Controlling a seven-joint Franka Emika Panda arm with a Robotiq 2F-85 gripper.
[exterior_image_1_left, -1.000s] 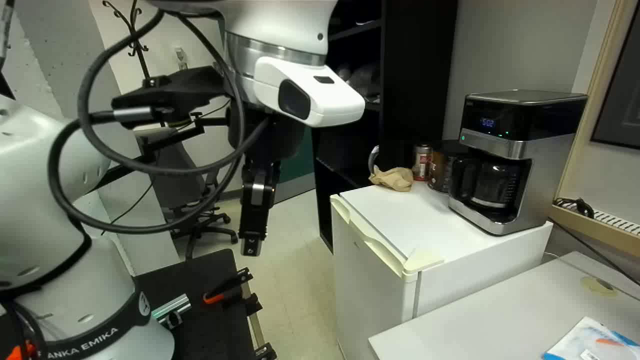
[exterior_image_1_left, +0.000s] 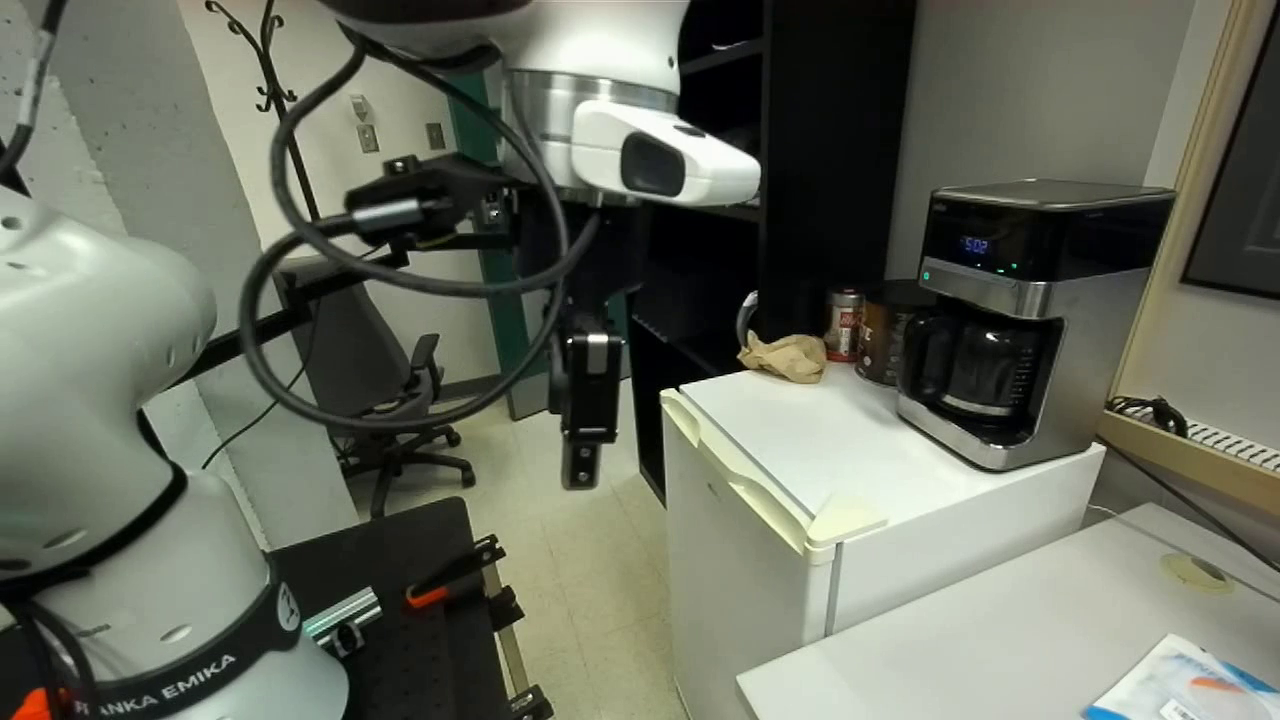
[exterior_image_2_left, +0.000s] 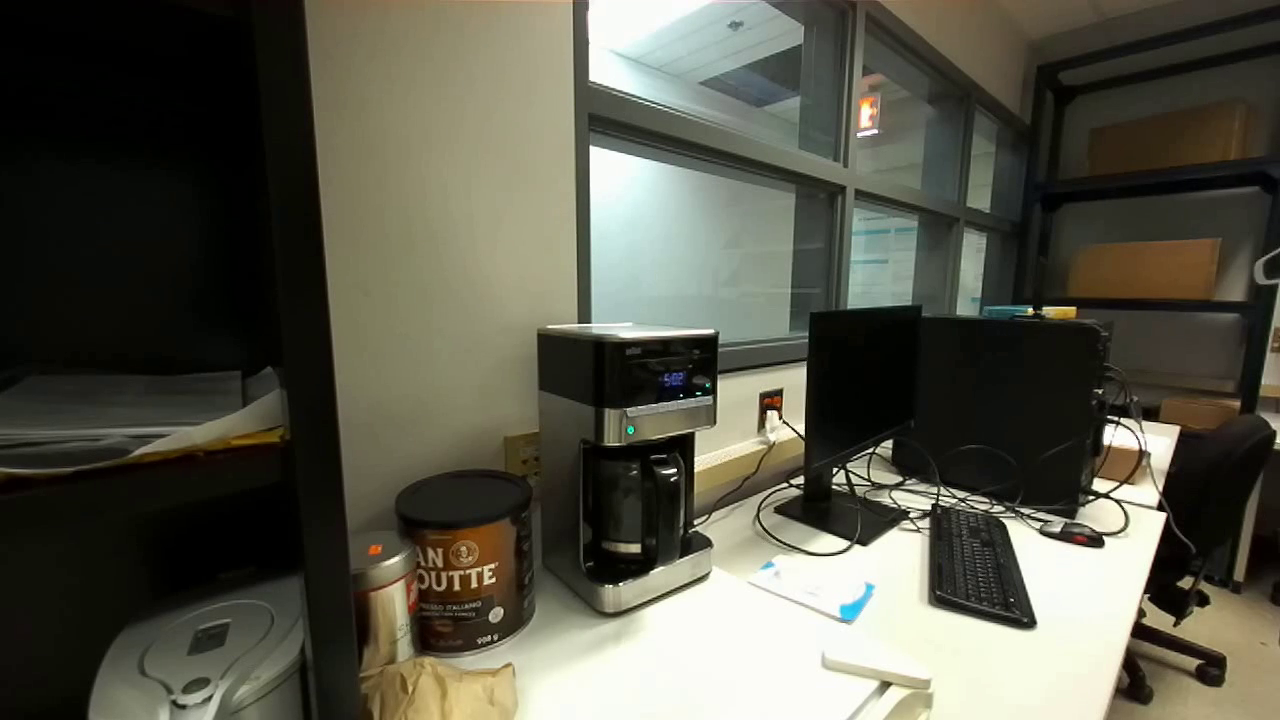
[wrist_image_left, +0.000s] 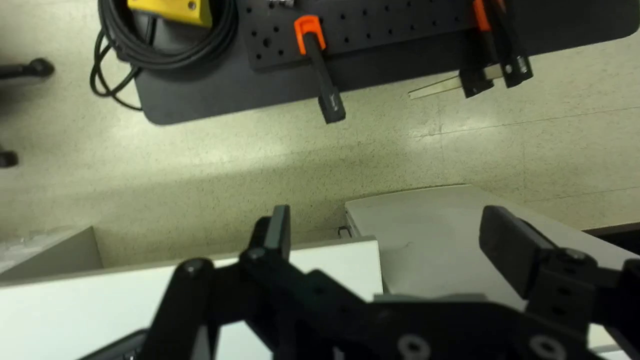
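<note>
My gripper is open in the wrist view, its two black fingers wide apart with only floor and fridge below. In exterior view 1 the gripper (exterior_image_1_left: 581, 474) hangs pointing down, left of the white mini fridge (exterior_image_1_left: 768, 564) and touching nothing. On the fridge stands a coffee maker (exterior_image_1_left: 1086, 312), its display lit and its glass carafe (exterior_image_1_left: 990, 366) seated inside. Exterior view 2 also shows the coffee maker (exterior_image_2_left: 630, 348) with the carafe's handle facing outward; the arm is out of that view.
A crumpled brown bag (exterior_image_1_left: 786, 358), a small tin (exterior_image_1_left: 843, 324) and a large coffee can (exterior_image_2_left: 468, 564) sit at the fridge's back. A white desk (exterior_image_1_left: 948, 654) adjoins the fridge. Clamps (wrist_image_left: 321, 66) stick out from the robot's black table. The front of the fridge top is clear.
My arm and gripper have moved right in exterior view 1, toward the fridge, and slightly up. The hand has turned a little. The coffee maker and the other objects stay put.
</note>
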